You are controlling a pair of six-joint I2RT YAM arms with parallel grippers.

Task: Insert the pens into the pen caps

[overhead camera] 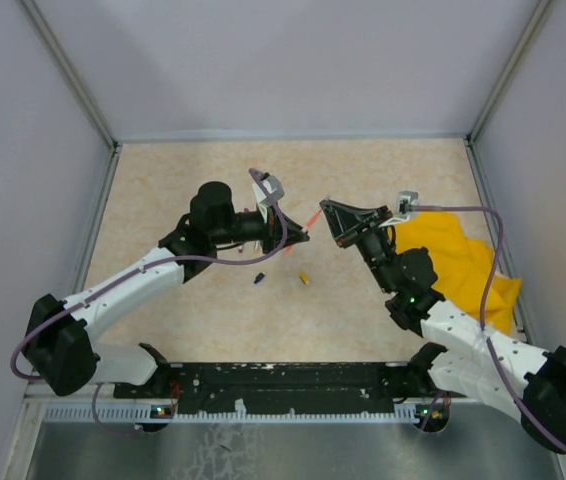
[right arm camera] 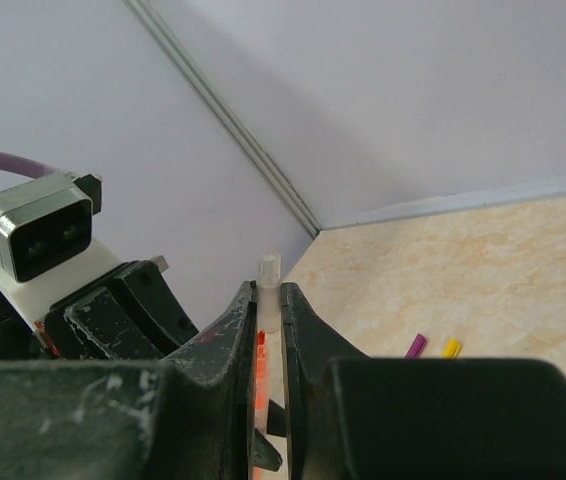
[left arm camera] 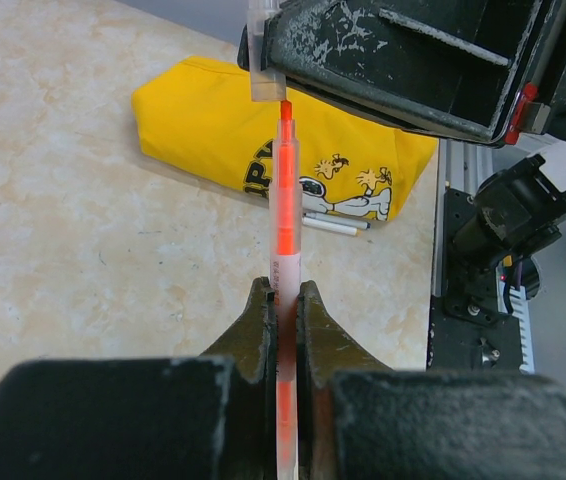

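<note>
An orange pen [left arm camera: 287, 265] stands upright in the left wrist view, and my left gripper is shut on its barrel. Its orange tip points up at a clear pen cap [left arm camera: 266, 50], meeting or almost touching the cap's lower end; whether it has entered I cannot tell. My right gripper is shut on that clear cap, whose upper end [right arm camera: 270, 268] sticks out above the fingers. From the top, the left gripper [overhead camera: 299, 236] and the right gripper [overhead camera: 330, 210] face each other, with the pen [overhead camera: 314, 217] slanting between them.
A yellow pouch [overhead camera: 453, 262] lies at the right, with white pens [left arm camera: 330, 225] beside it. On the table are a dark blue cap [overhead camera: 259, 278] and a yellow cap [overhead camera: 304, 278]; a purple cap [right arm camera: 416, 346] shows in the right wrist view. The far table is bare.
</note>
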